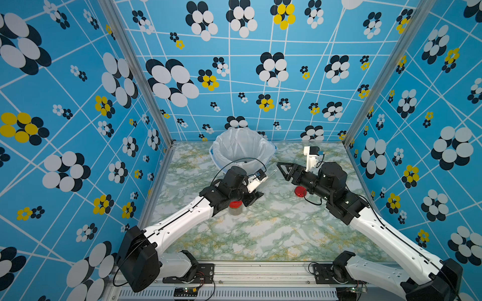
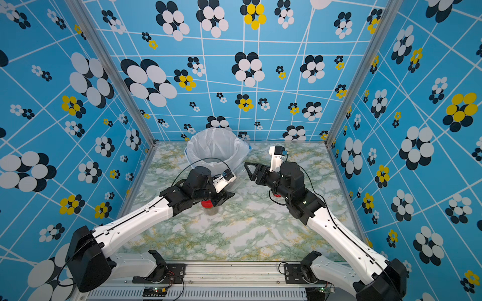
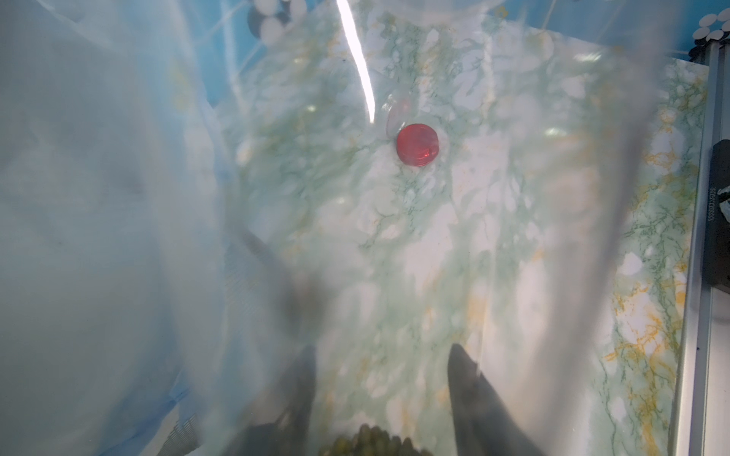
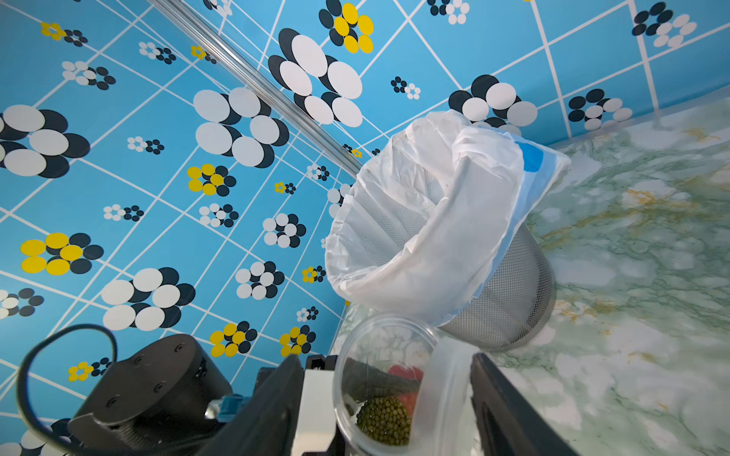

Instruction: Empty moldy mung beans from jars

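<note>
A clear jar (image 4: pixel 384 357) with green mung beans (image 4: pixel 384 420) in its bottom is up off the table, its open mouth facing the right wrist camera. My left gripper is shut on it; its fingers (image 3: pixel 486 402) show blurred through the clear wall, with beans (image 3: pixel 372 442) between them. Around the jar in the right wrist view stand the separated fingers (image 4: pixel 281 402) of my right gripper, which is open. Under the left arm sits another jar with a red lid (image 1: pixel 235 204). A loose red lid (image 3: pixel 417 144) lies on the table.
A mesh bin (image 4: pixel 517 296) with a white bag liner (image 4: pixel 456 235) stands at the back, behind both grippers. The marble-patterned table (image 1: pixel 281 230) is clear in front. Patterned blue walls enclose the left, back and right.
</note>
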